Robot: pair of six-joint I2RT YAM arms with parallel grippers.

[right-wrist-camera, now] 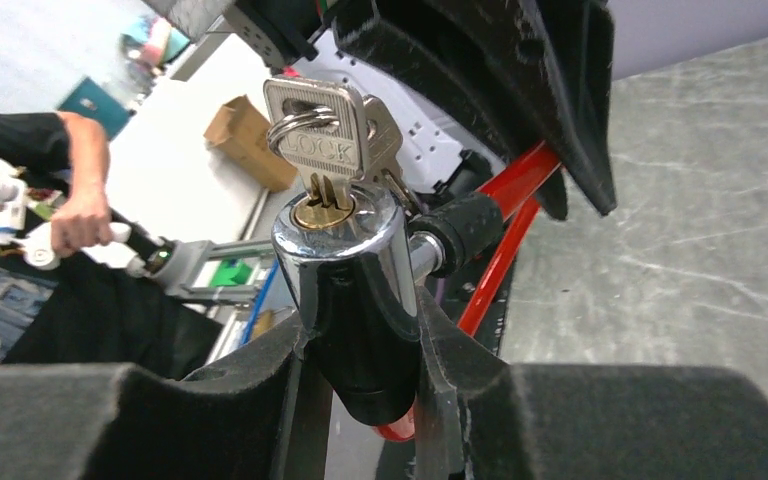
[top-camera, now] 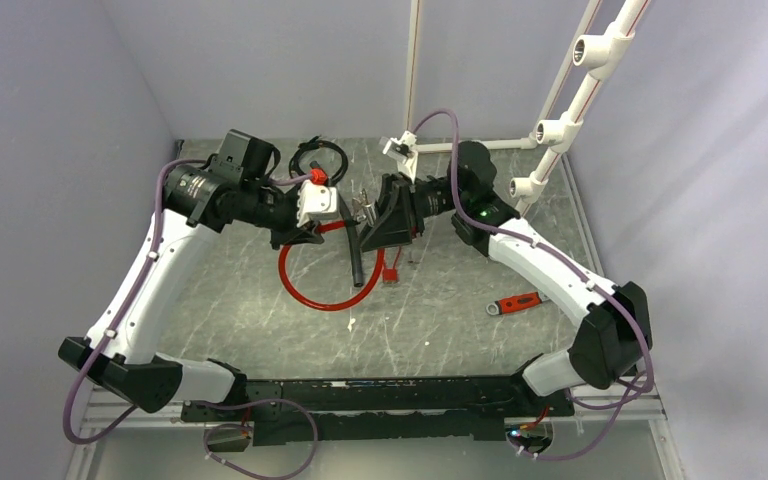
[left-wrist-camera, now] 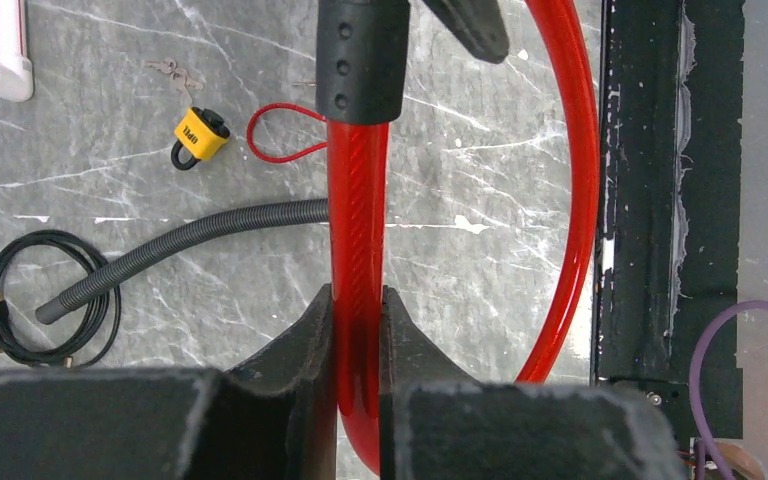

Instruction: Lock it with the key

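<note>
The cable lock's silver-and-black cylinder (right-wrist-camera: 355, 290) is gripped upright in my right gripper, whose fingers are shut on it. A silver key (right-wrist-camera: 315, 130) on a ring stands over the brass keyhole (right-wrist-camera: 323, 212); how deep its blade sits cannot be told. Beside it hangs a second key (right-wrist-camera: 383, 135). Entering the cylinder's side is a metal pin (right-wrist-camera: 425, 253), part of it still showing outside, below the cable's black collar (right-wrist-camera: 467, 228). My left gripper is part open around the red cable (left-wrist-camera: 357, 230), which hangs in a loop (top-camera: 328, 306) between both grippers.
On the grey table lie a yellow padlock (left-wrist-camera: 201, 134), a small key set (left-wrist-camera: 172, 73), a dark corrugated hose (left-wrist-camera: 210, 228), a coiled black cable (left-wrist-camera: 55, 345) and a red-black tool (top-camera: 517, 303). The front middle of the table is clear.
</note>
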